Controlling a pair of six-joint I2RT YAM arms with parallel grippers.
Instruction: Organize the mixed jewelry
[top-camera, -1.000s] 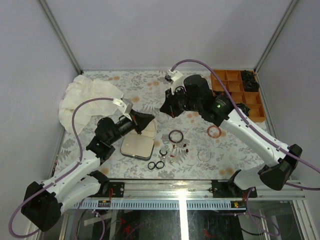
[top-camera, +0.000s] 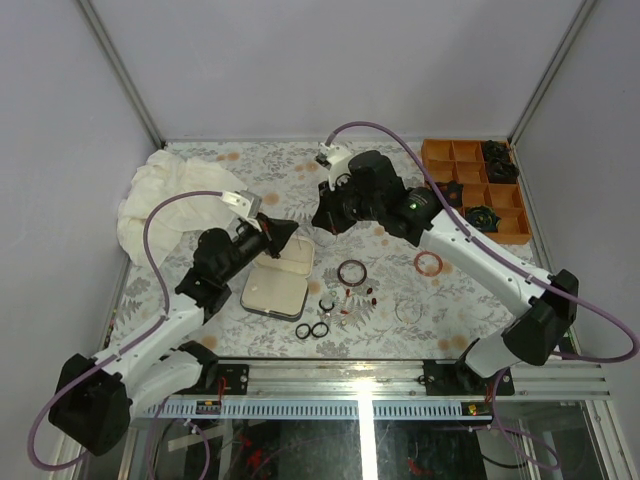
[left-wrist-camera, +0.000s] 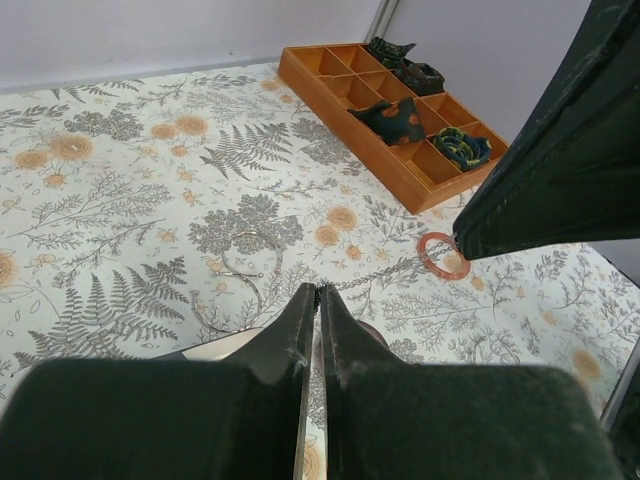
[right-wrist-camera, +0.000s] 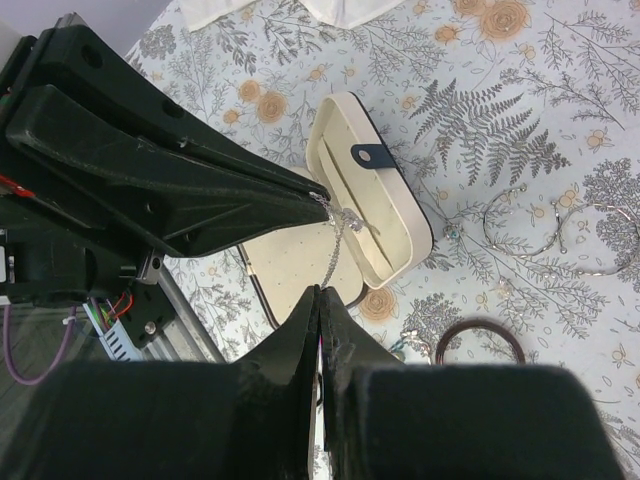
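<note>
A thin silver chain (right-wrist-camera: 335, 248) stretches between the tips of my two grippers. My left gripper (top-camera: 296, 228) is shut on one part of it, with a small clump of links at its tip in the right wrist view. The other end reaches the closed fingertips of my right gripper, also shut on it. Below, the cream jewelry case (top-camera: 275, 292) lies open on the table, its raised part (right-wrist-camera: 404, 216) partly behind the chain. Loose jewelry includes a dark brown bangle (top-camera: 351, 273), a red bangle (top-camera: 428, 264) and two black rings (top-camera: 320, 329).
An orange compartment tray (left-wrist-camera: 325, 97) with several dark cloth pouches stands at the back right. White cloth (top-camera: 150, 215) is bunched at the back left. Fine silver bracelets (right-wrist-camera: 560, 240) lie on the floral table. Its right front has free room.
My right gripper has moved a little to the left, closer to the left one. The left gripper has shifted slightly left. The jewelry on the table has not moved.
</note>
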